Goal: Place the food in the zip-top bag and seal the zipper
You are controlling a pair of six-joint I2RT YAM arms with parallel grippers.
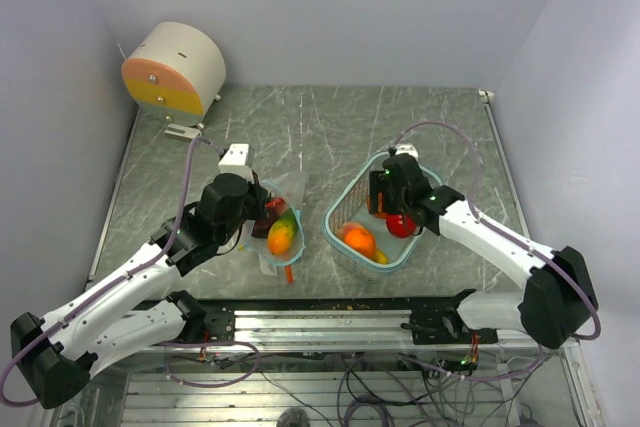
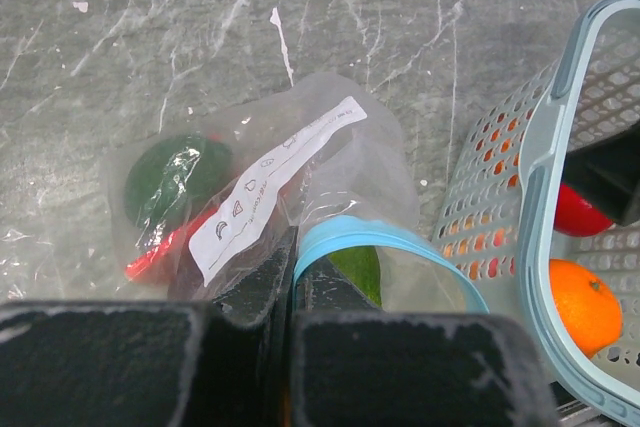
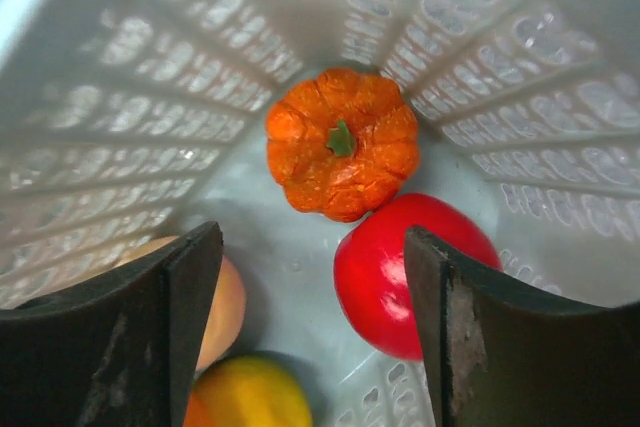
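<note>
In the left wrist view a clear bag (image 2: 385,142) with a blue zip rim (image 2: 400,237) lies on the table, its mouth spread. My left gripper is shut on that rim. Inside the bag show a dark green item (image 2: 178,182), a red one (image 2: 165,252) and, from above, a mango (image 1: 282,238). My right gripper is part open inside the basket (image 3: 520,77), nothing between its fingers. Beyond its fingertips lies an orange pumpkin (image 3: 343,144), touching a red round item (image 3: 400,272). A peach-coloured item (image 3: 220,312) and a yellow one (image 3: 255,394) sit at lower left.
An orange fruit (image 1: 360,241) is at the basket's near left. The basket stands just right of the bag. A cream, orange and yellow drum-shaped box (image 1: 173,72) occupies the back left corner. The back middle of the table is bare.
</note>
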